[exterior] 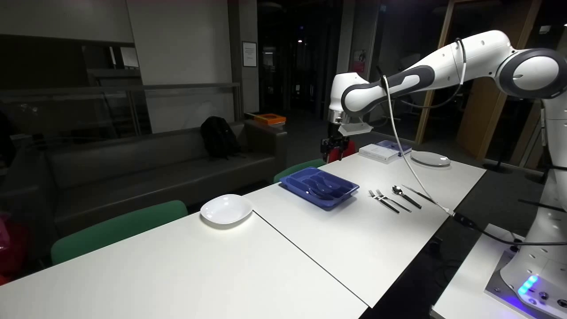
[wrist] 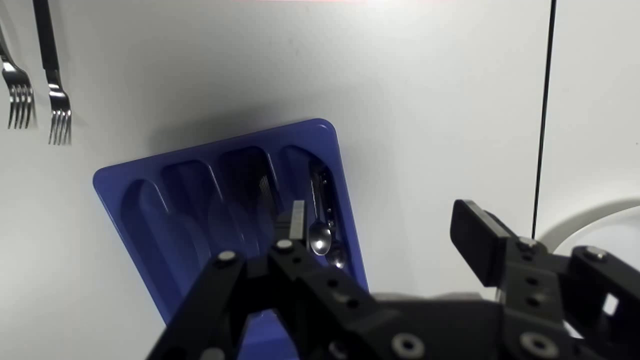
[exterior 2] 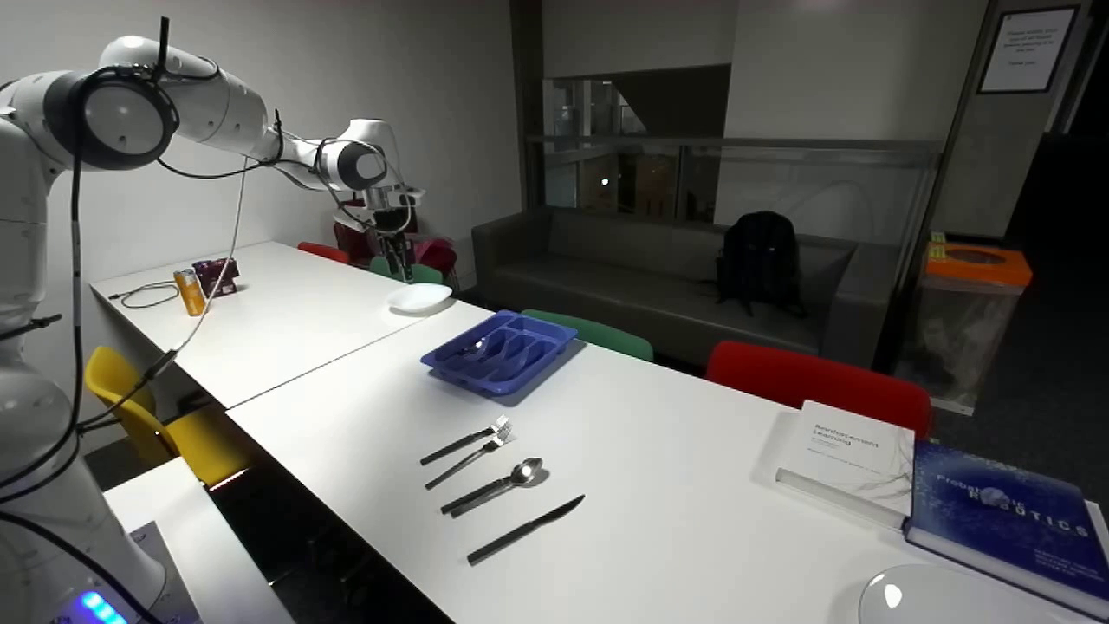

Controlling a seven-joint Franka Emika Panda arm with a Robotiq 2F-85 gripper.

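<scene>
My gripper stands open above the table, its two fingers wide apart with nothing between them. Below it in the wrist view, a blue cutlery tray [wrist: 216, 147] lies to the left, and two small spoons [wrist: 320, 238] rest in its rightmost compartment. One compartment is dark, with what looks like fork tines inside. Two forks [wrist: 59, 108] lie on the bare table left of the tray. In the second exterior view, two forks, a spoon [exterior 2: 526, 471] and a knife [exterior 2: 525, 529] lie in front of the tray. The gripper's fingers partly cover the tray in the wrist view.
A white bowl [exterior: 227, 209] sits near the table's far edge. Two books [exterior 2: 847, 458] and a pale plate [exterior 2: 936, 601] occupy the other end. A can [exterior 2: 189, 292] and a dark red box [exterior 2: 215, 276] stand at the far left. Much of the tabletop is clear.
</scene>
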